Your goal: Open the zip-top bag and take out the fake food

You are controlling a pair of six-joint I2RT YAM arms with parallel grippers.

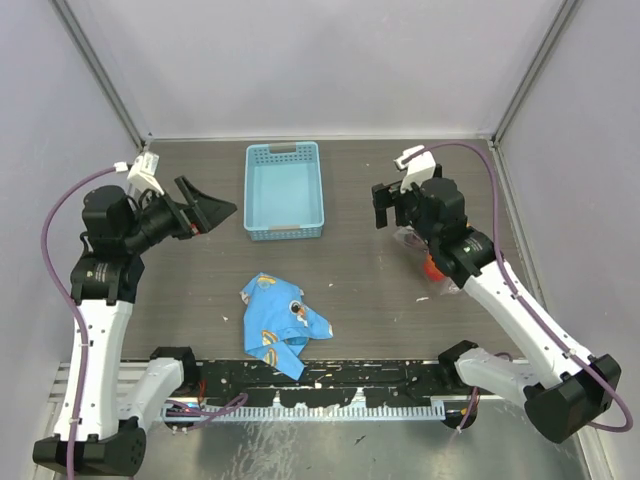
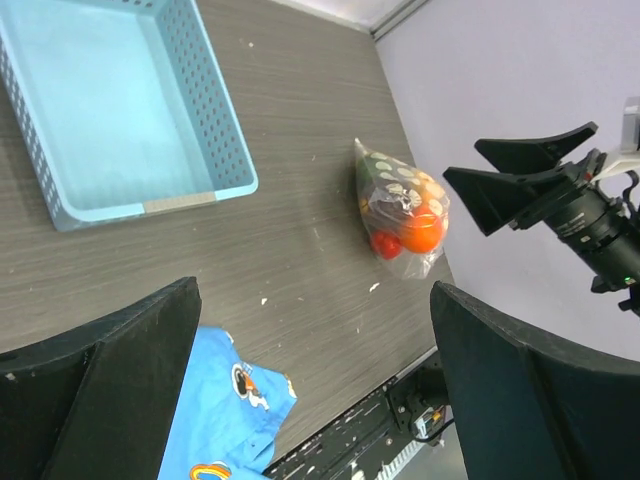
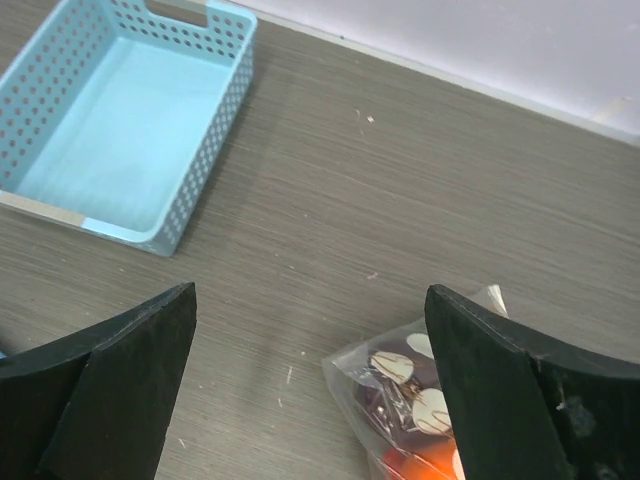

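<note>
The clear zip top bag (image 2: 401, 208) lies at the right of the table, with orange, red and pale fake food (image 2: 422, 230) inside it. From the top, my right arm covers much of the bag (image 1: 433, 268). In the right wrist view the bag (image 3: 395, 385) is partly behind a finger. My right gripper (image 1: 383, 204) is open above the table, apart from the bag, with nothing between its fingers. Over the left side, my left gripper (image 1: 212, 204) hangs open and empty, far from the bag. Whether the bag's zip is closed cannot be told.
An empty light blue basket (image 1: 284, 190) stands at the back centre. A crumpled blue patterned cloth (image 1: 281, 322) lies near the front edge. Bare table (image 1: 350, 265) stretches between basket, cloth and bag. Walls close in the sides and back.
</note>
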